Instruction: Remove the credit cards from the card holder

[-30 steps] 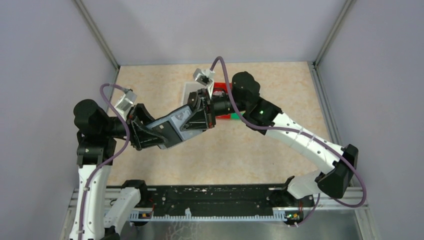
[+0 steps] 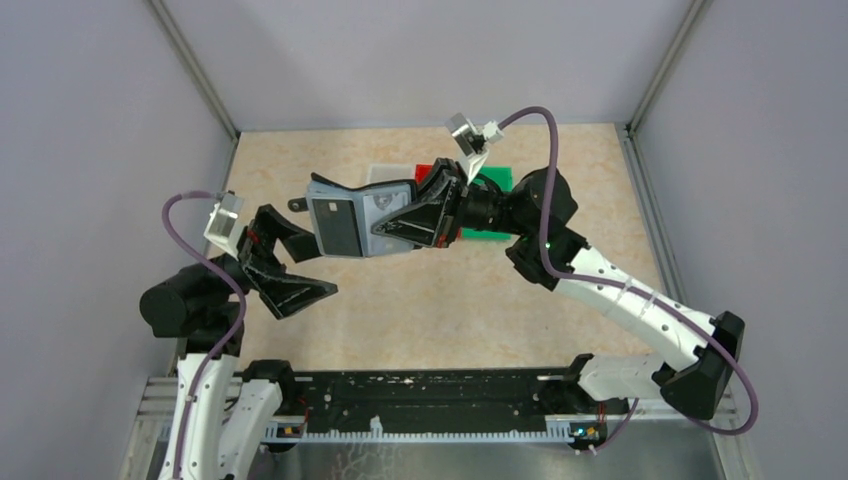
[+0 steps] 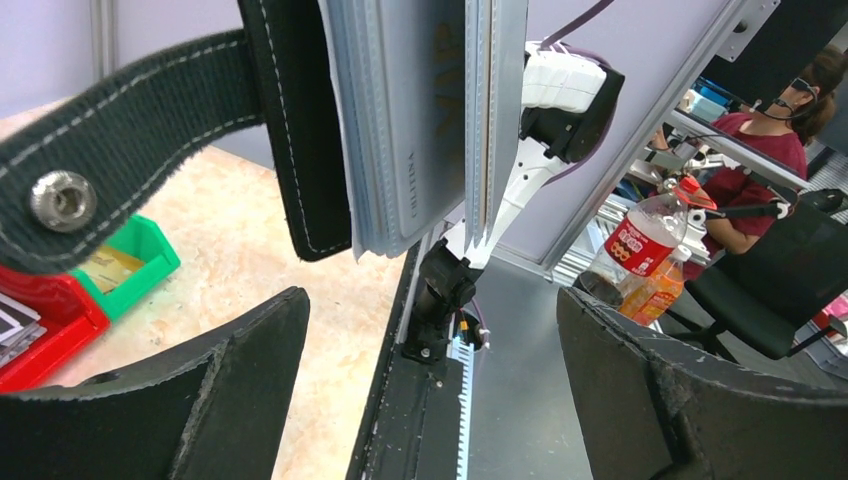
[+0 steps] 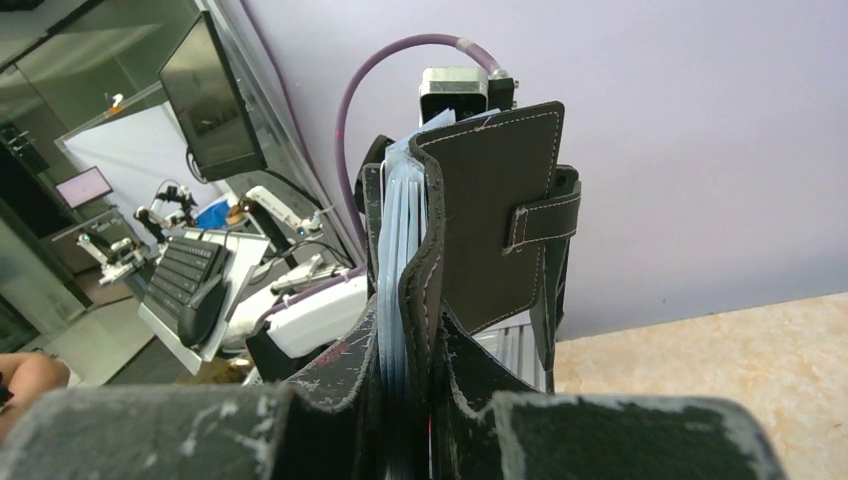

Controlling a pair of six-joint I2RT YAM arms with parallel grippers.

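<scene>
The black leather card holder (image 2: 338,228) with clear sleeves and cards is held up over the table by my right gripper (image 2: 410,222), shut on one end of it. In the right wrist view the holder (image 4: 490,200) shows its cover and strap beside the edges of the sleeves. In the left wrist view the sleeves (image 3: 410,120) and the strap with a snap (image 3: 120,140) hang just beyond my open left gripper, which has nothing between its fingers.
Red (image 3: 60,350), green (image 3: 150,270) and white (image 2: 385,172) bins stand at the back centre of the table, partly hidden by the right arm. The front and left of the table (image 2: 430,320) are clear. Walls enclose the sides and back.
My right gripper has moved right and slightly up with the holder, which has levelled out. My left gripper, earlier at the holder's left end, now stands open and apart from it, a little to the left.
</scene>
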